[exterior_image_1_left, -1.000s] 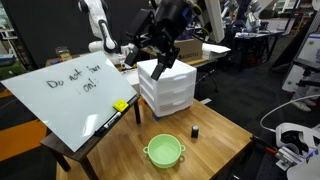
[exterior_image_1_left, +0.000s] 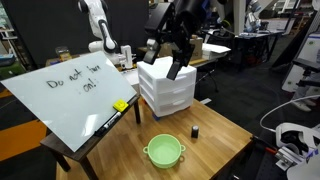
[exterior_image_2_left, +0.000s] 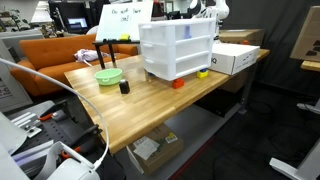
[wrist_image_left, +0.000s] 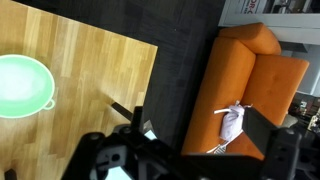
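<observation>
High over the table, my gripper (exterior_image_1_left: 160, 68) stands open, its two dark fingers spread and nothing between them. Below it a light green bowl (exterior_image_1_left: 164, 150) with small handles sits on the wooden table, apart from the fingers. The wrist view has this bowl (wrist_image_left: 22, 88) at its left edge, outside the open fingers. To the bowl's right is a small dark upright object (exterior_image_1_left: 195, 131), seen too as a black item (exterior_image_2_left: 125, 87) in the second exterior view. A whiteboard (exterior_image_1_left: 70, 98) with handwriting leans on a black stand, with a yellow object (exterior_image_1_left: 120, 105) at its edge.
A white drawer unit (exterior_image_2_left: 178, 50) stands on the table, with a red block (exterior_image_2_left: 178, 84) and a yellow block (exterior_image_2_left: 202, 74) near its base. Beyond the table edge is an orange couch (wrist_image_left: 240, 75) bearing a pale cloth (wrist_image_left: 231, 124). Bare wood surrounds the bowl.
Over the last second my gripper has moved to the right and slightly up in exterior view 1, staying open. The bowl, dark object and whiteboard have not moved.
</observation>
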